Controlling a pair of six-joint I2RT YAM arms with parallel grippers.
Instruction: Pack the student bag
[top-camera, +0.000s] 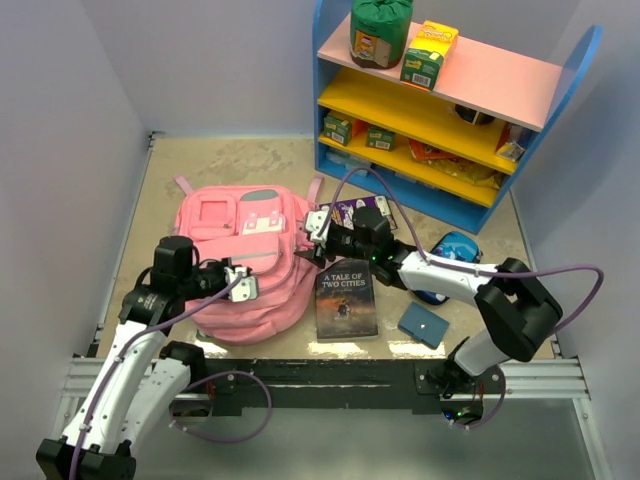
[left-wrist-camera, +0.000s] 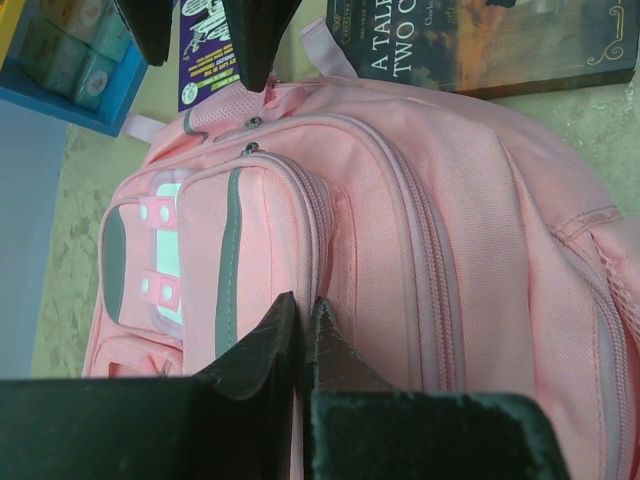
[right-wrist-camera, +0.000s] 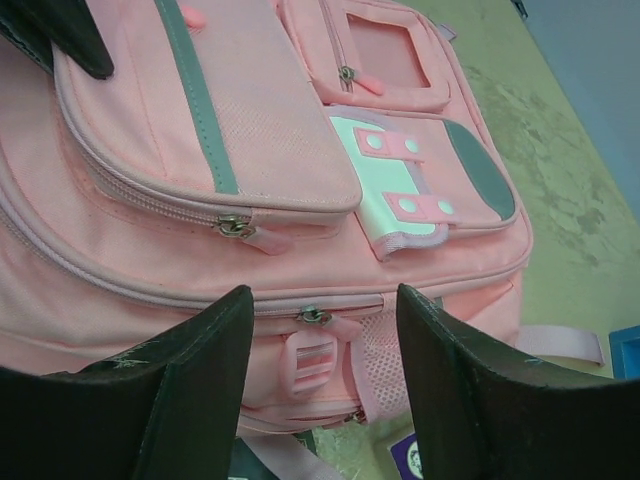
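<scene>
A pink backpack (top-camera: 285, 290) lies flat on the floor at the left, its front pocket upward. On the edge of that front pocket (left-wrist-camera: 270, 230) my left gripper is shut, pinching the fabric. My right gripper stands open at the bag's right side. A zipper pull (right-wrist-camera: 314, 315) of the main compartment shows between its fingers, apart from them. The book "A Tale of Two Cities" (top-camera: 346, 305), a purple book (top-camera: 345, 211), a blue pencil case (top-camera: 457, 247) and a dark blue notebook (top-camera: 423, 324) lie to the bag's right.
A blue-sided shelf (top-camera: 440, 125) stands at the back right, with a crayon box (top-camera: 430, 52) and a green bag (top-camera: 380, 32) on top. Walls close in both sides. A patch of bare floor (top-camera: 230, 160) shows behind the backpack.
</scene>
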